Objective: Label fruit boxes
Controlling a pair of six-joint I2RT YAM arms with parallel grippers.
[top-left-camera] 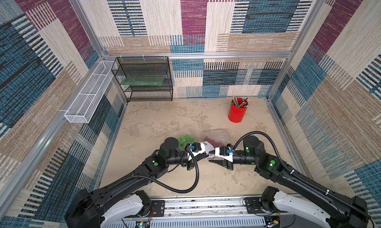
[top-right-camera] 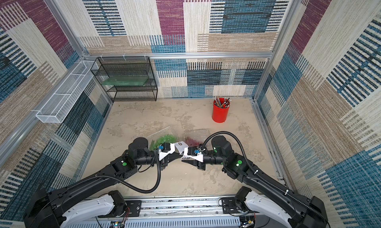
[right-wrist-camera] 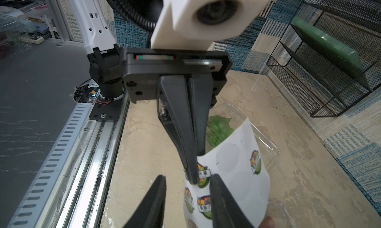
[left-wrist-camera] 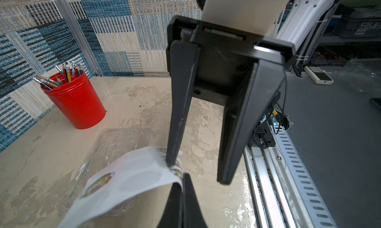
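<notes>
A curled white sheet of round fruit stickers [right-wrist-camera: 234, 168] hangs from my left gripper, which is shut on it, above the middle of the table. My right gripper faces it from the right with its fingers apart and nothing clearly between them, one tip close to the sheet in the left wrist view. Behind the grippers lie two clear plastic boxes, one with green fruit [top-left-camera: 185, 139], the other with dark red fruit [top-right-camera: 192, 141].
A red cup of pens [top-left-camera: 237, 112] stands at the back right. A black mesh shelf with a green tray [top-left-camera: 140, 81] is at the back left, and a white wire basket [top-left-camera: 79, 112] hangs on the left wall. The table's sides and back are mostly clear.
</notes>
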